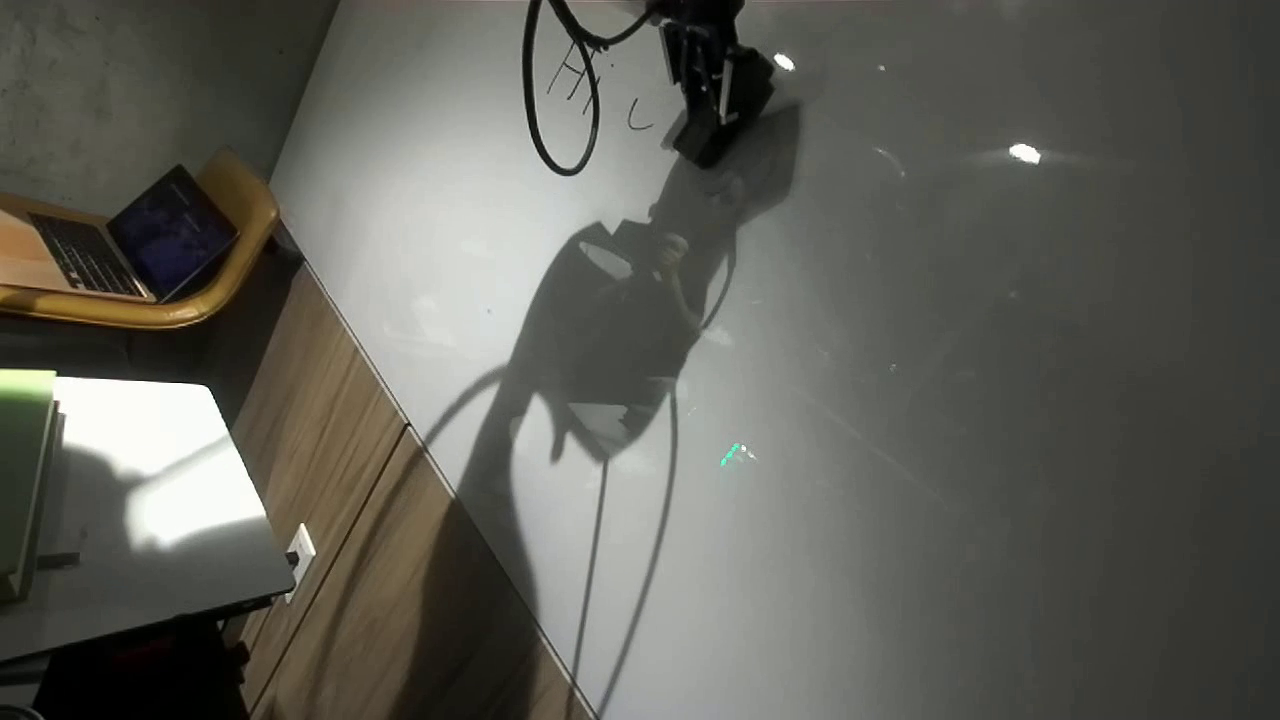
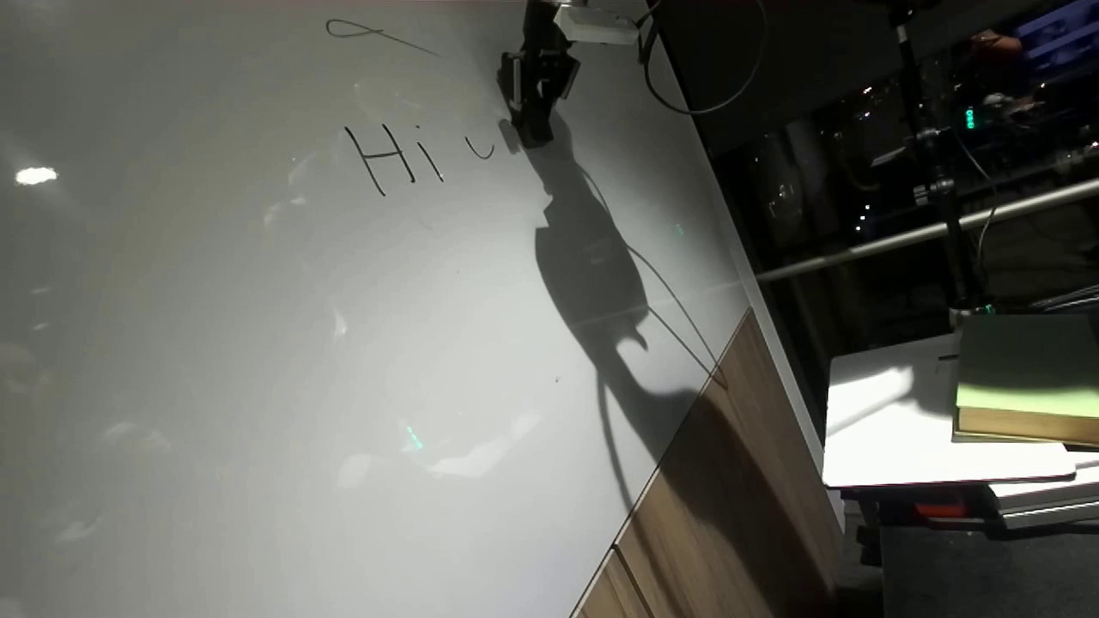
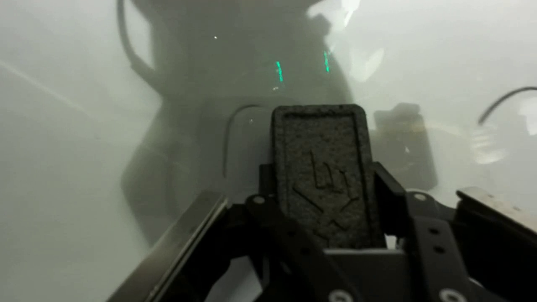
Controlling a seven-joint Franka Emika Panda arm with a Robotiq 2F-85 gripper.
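Observation:
A dark, rectangular, eraser-like block (image 3: 324,151) with faint scratched lines on its face is clamped between the black fingers of my gripper. In exterior view 1 the gripper (image 1: 720,102) points down the white board (image 1: 900,540) near its upper edge. Exterior view 2 has the block (image 2: 535,129) just right of a short curved stroke (image 2: 480,151). Left of that stroke stands the handwritten "Hi" (image 2: 397,154). The block is close to the board; whether it touches, I cannot tell.
A looped black stroke (image 2: 371,33) marks the board's upper part in exterior view 2. My cable (image 1: 528,108) hangs in a loop beside the arm. A laptop (image 1: 168,240) and books (image 2: 1030,371) lie off the board. Most of the board is bare.

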